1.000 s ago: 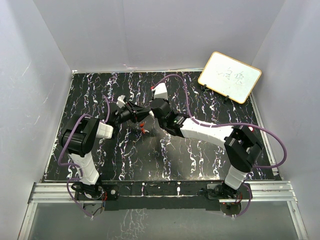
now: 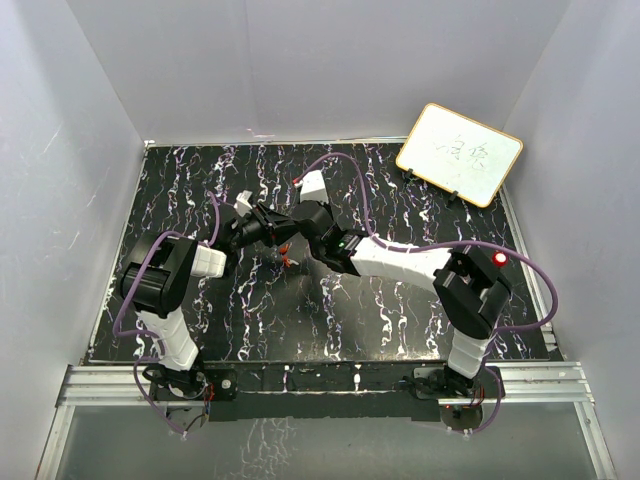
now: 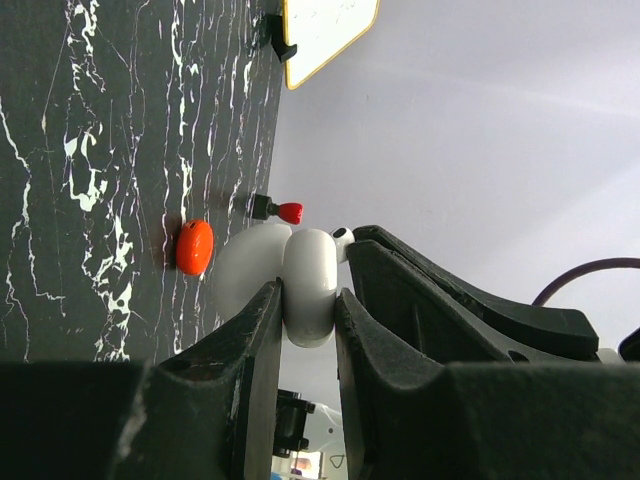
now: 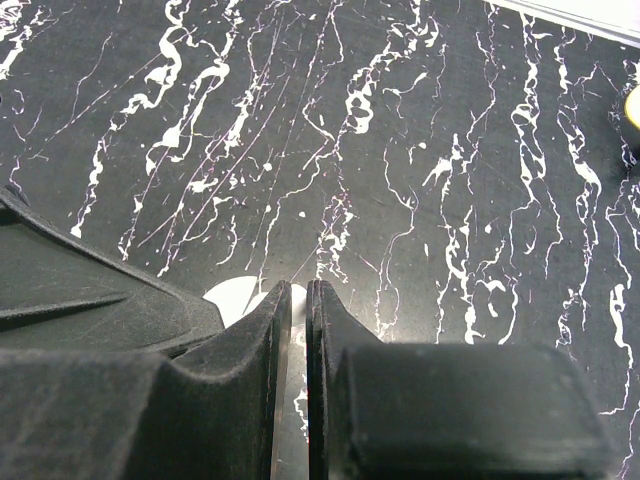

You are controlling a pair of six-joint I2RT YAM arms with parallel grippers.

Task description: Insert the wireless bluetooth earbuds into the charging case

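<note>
My left gripper is shut on the white charging case (image 3: 310, 275), its rounded end toward the left wrist camera. A wider white part (image 3: 250, 268), apparently its lid, shows behind. At the case's far right edge, a small white earbud (image 3: 342, 240) pokes out from the black fingers (image 3: 420, 290) of my right gripper. In the right wrist view, my right gripper is shut with a bit of white (image 4: 298, 303) at its tips, close to the case (image 4: 233, 298). How deep the earbud sits is hidden. From above, both grippers meet near the table's middle.
An orange-red object (image 3: 195, 247) lies on the dark marbled table, with a black-and-red piece (image 3: 278, 210) beyond it. A whiteboard (image 2: 460, 155) stands at the back right. Broad stretches of table (image 2: 340, 310) in front are free.
My right arm has shifted slightly left, bringing its gripper closer to the left one and covering the white bit seen between them. The left arm looks unmoved.
</note>
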